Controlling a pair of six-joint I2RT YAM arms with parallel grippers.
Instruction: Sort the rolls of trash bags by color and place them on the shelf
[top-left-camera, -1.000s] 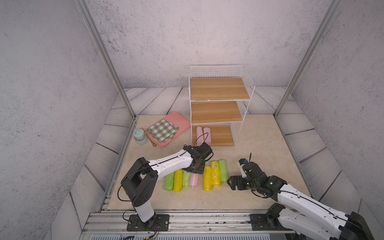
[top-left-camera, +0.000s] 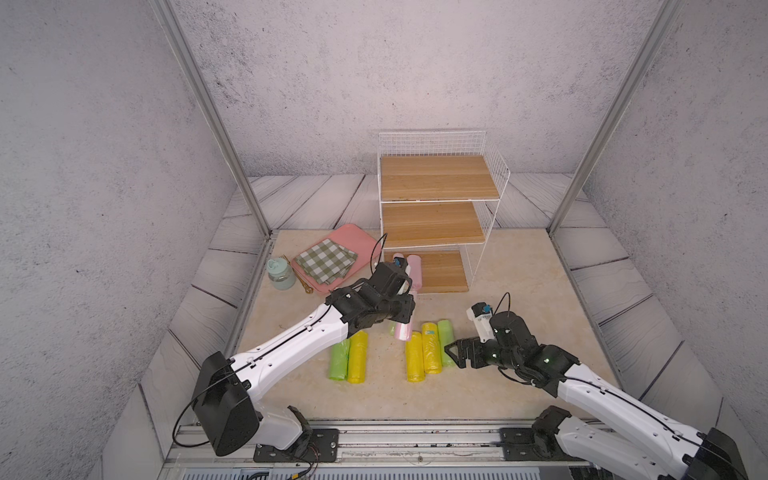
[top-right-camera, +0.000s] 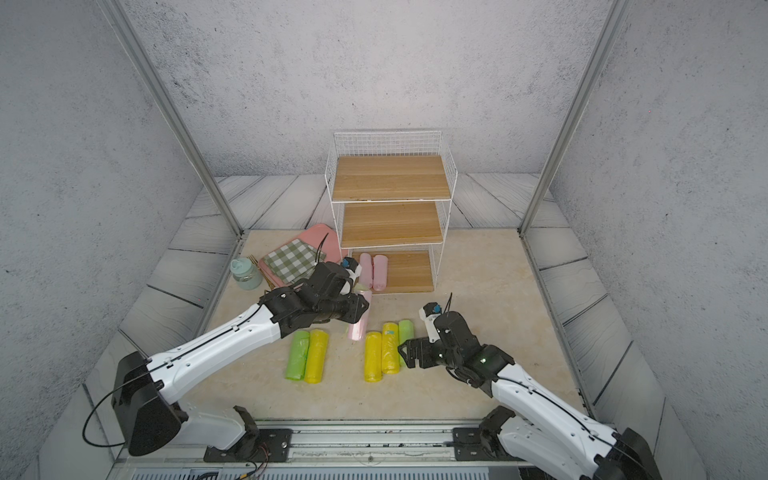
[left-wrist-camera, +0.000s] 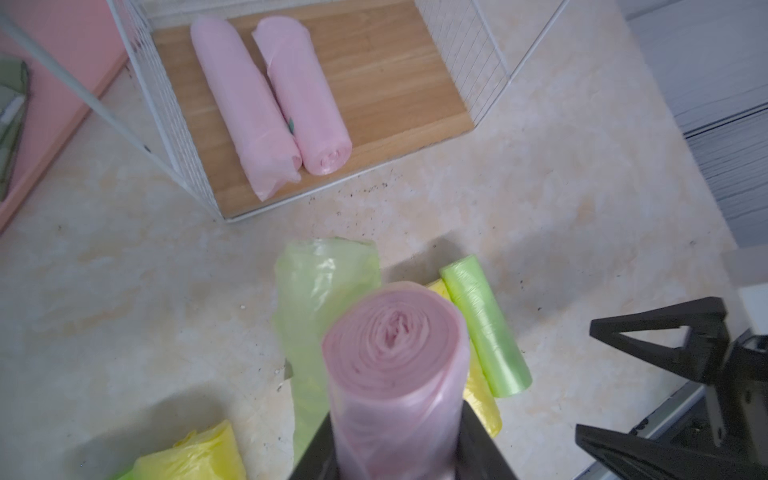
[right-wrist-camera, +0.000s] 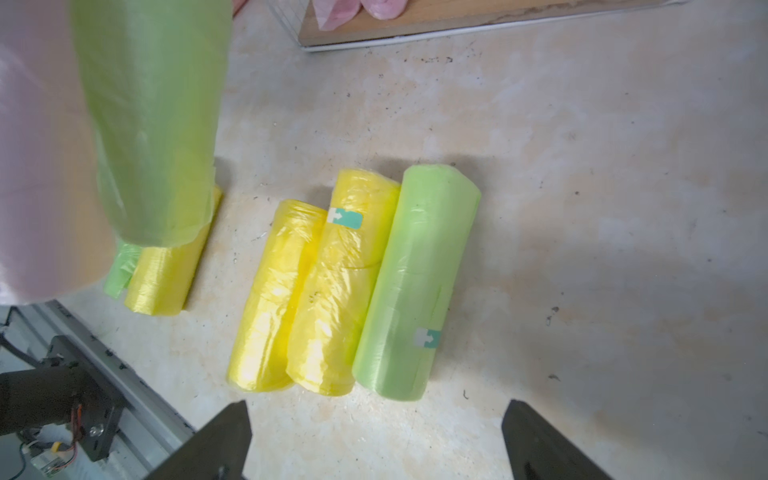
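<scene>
My left gripper is shut on a pink roll (left-wrist-camera: 396, 360), raised off the table in front of the shelf. Hanging alongside it is a light green roll (right-wrist-camera: 152, 120), also off the table; whether the fingers pinch it or it only clings cannot be told. Two pink rolls (left-wrist-camera: 244, 104) lie side by side on the bottom shelf board (left-wrist-camera: 392, 72). On the table, two yellow rolls (right-wrist-camera: 344, 280) and a green roll (right-wrist-camera: 416, 280) lie together. Farther left are a green roll (top-left-camera: 339, 361) and a yellow one (top-left-camera: 357, 360). My right gripper stands open and empty near the right-hand group.
The middle board (top-left-camera: 432, 222) and top board (top-left-camera: 436, 177) of the white wire shelf are bare. Left of it lie a pink board (top-left-camera: 352, 234) with a checked cloth (top-left-camera: 326, 261) and a jar (top-left-camera: 281, 273). Clear table lies to the right.
My left gripper has lifted and carried the pink roll toward the shelf, and the green roll beside it has come up too. The right gripper has shifted slightly left.
</scene>
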